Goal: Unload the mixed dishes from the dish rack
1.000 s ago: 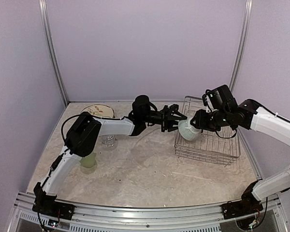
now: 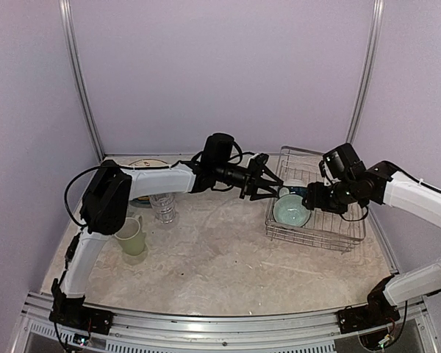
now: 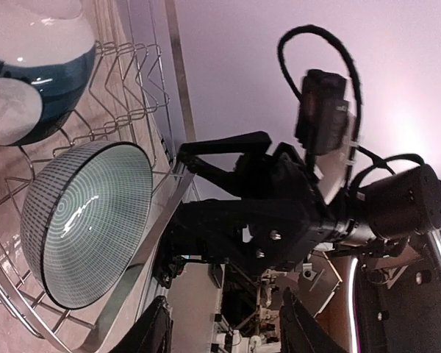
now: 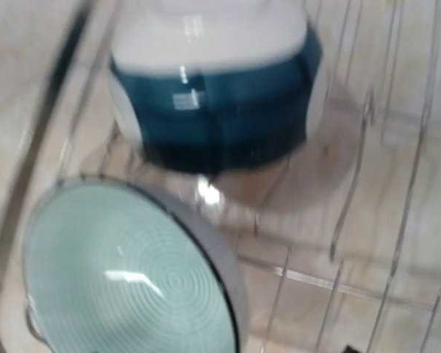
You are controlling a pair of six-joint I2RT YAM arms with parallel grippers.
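A pale green bowl (image 2: 291, 211) with a dark rim leans on its side at the left end of the wire dish rack (image 2: 331, 239). In the left wrist view the bowl (image 3: 95, 220) rests against the wires, free of both grippers. Behind it sits a dark blue and white dish (image 4: 220, 110). My left gripper (image 2: 276, 189) is at the rack's left edge, its fingers (image 3: 156, 327) apart with nothing between them. Close by, over the rack, my right gripper (image 2: 309, 197) is open and empty; its fingertips barely show in the right wrist view.
On the table's left stand a green cup (image 2: 131, 237) and a clear glass (image 2: 163, 206), with a plate (image 2: 148, 162) behind, partly covered by my left arm. The middle and front of the table are clear. Both grippers are very near each other.
The green bowl, earlier tilted between the two grippers, now faces up toward the top view, lower in the rack. My right gripper has drawn right, uncovering the blue dish; the left arm has shifted and its fingers have spread.
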